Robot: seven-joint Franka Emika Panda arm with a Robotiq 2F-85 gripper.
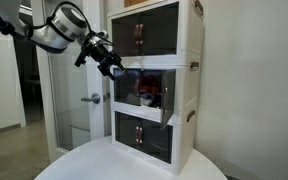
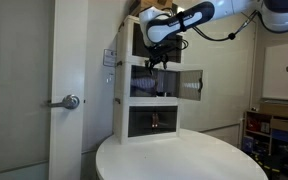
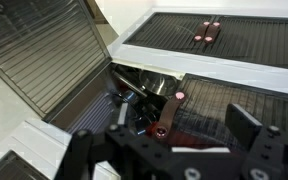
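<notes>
A tall white cabinet (image 1: 185, 105) has three stacked compartments with dark ribbed doors. In the middle compartment, one door (image 1: 167, 97) stands swung outward and the other door (image 3: 234, 105) is closed, with a brown handle (image 3: 169, 115) at its edge. Through the gap in the wrist view, a shiny clear or metal item (image 3: 156, 82) shows inside, with other dark items hard to make out. My gripper is open, its fingers wide apart on both sides of the handle's area. From outside, the gripper (image 1: 114, 68) hovers at the front of the cabinet, near the middle compartment's top.
The upper doors (image 1: 144, 33) and lower doors (image 1: 144, 137) are closed. A bare round white table (image 2: 184, 158) carries the cabinet. The swung door sticks out into the room in front. A room door (image 2: 67, 90) stands to the side.
</notes>
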